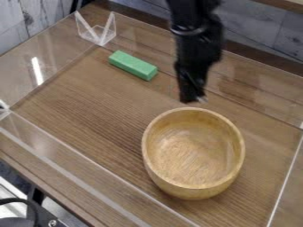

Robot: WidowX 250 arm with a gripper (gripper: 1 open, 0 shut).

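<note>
My black gripper (193,89) hangs in the upper middle of the camera view, above the wooden table and behind the bowl, its lower part motion-blurred; whether its fingers are open or shut is unclear. A green block (133,64) lies on the table to the left of the gripper. A large light wooden bowl (194,183) sits in the lower right, and its inside looks empty.
A clear plastic item (98,31) stands at the upper left, near the table's edge. The left and centre of the wooden table (77,120) are otherwise clear. A dark cable lies at the bottom left corner.
</note>
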